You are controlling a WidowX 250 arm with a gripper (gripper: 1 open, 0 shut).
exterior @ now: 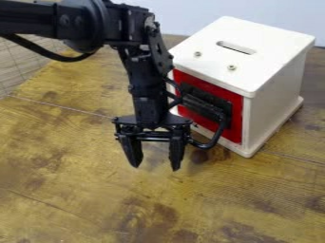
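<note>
A black gripper (pixel 155 156) hangs from the arm at the centre of the view, its two fingers pointing down and standing apart, with nothing between them, over the wooden table. Behind it and to the right stands a white box (pixel 277 95) with a sloped top, a slot and two small knobs or screws on that top, and a red front panel (pixel 200 85). The arm and its cable hide part of the red panel and whatever dark parts are on it.
The wooden table (pixel 89 199) is bare in front and to the left. A wire mesh or grid shows at the far left, and a pale wall runs along the back.
</note>
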